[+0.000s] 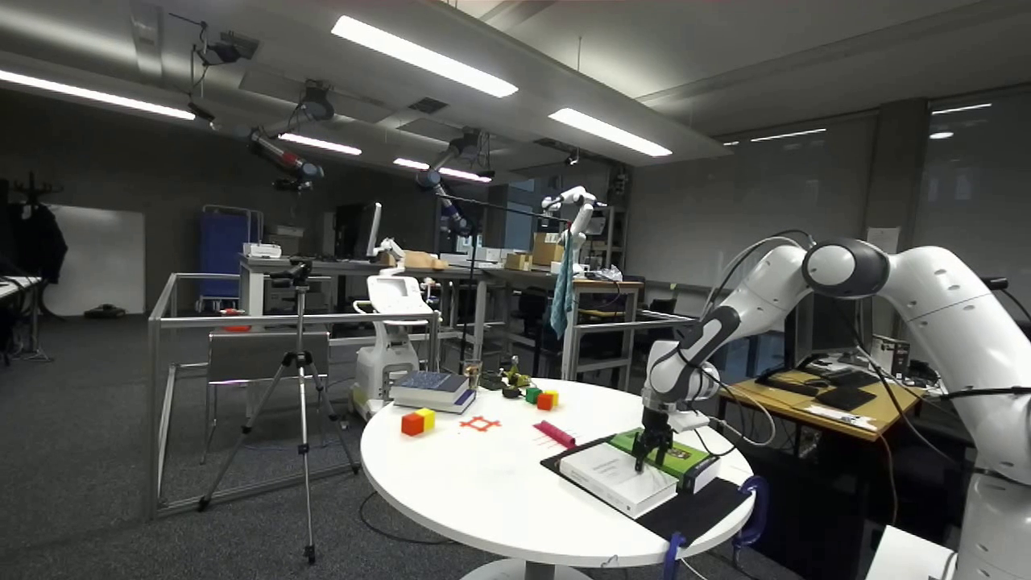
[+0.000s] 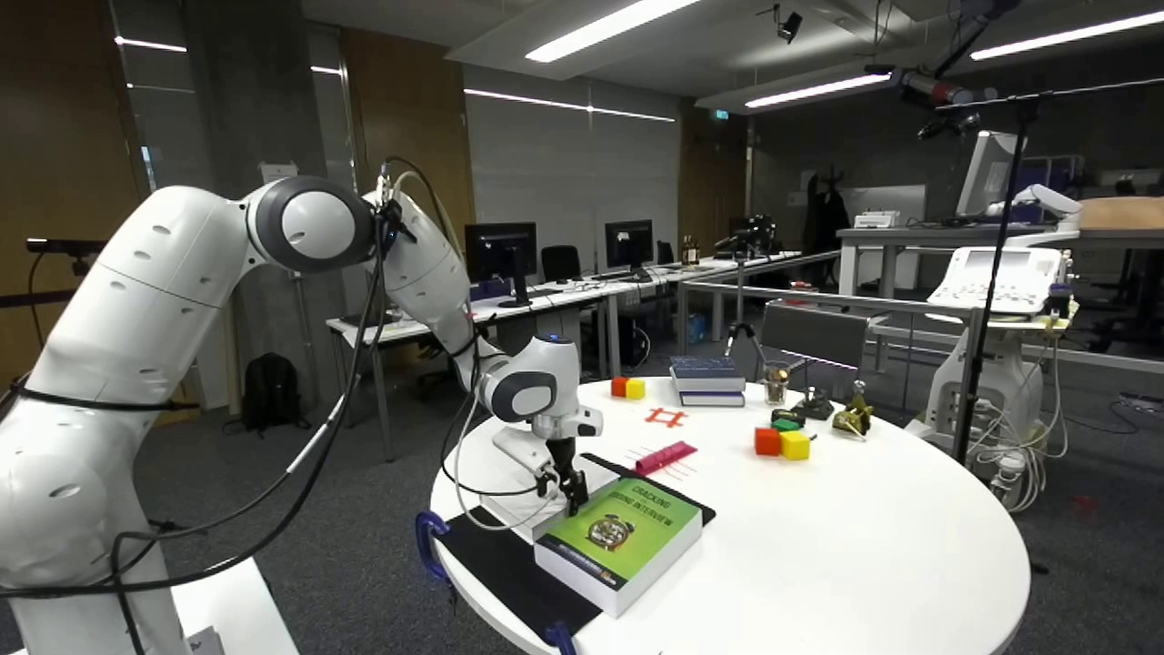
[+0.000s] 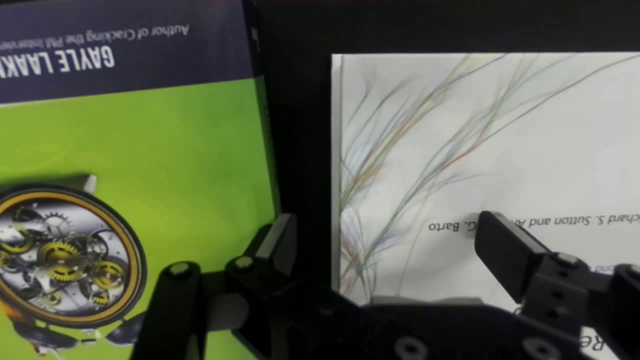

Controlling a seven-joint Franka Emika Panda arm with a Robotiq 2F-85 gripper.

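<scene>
On the black mat [image 1: 710, 506] lie two thick books side by side, a white one [image 1: 619, 472] and a green one [image 2: 627, 529] with a clock picture on its cover. A narrow dark gap separates them in the wrist view. My gripper is open above the books, fingers spread across that gap. One finger [image 3: 279, 243] is at the green book's edge, the other [image 3: 507, 249] over the white book's cover. Nothing shows between them. Whether either fingertip touches a book, I cannot tell.
Farther back on the round white table [image 1: 464, 474] are a pink roll [image 1: 555, 433], a red hash-shaped piece [image 1: 480, 424], coloured cubes [image 1: 418, 421] and stacked blue books [image 1: 434, 388]. Blue clamps [image 1: 756, 511] grip the near edge. The table's front left is bare.
</scene>
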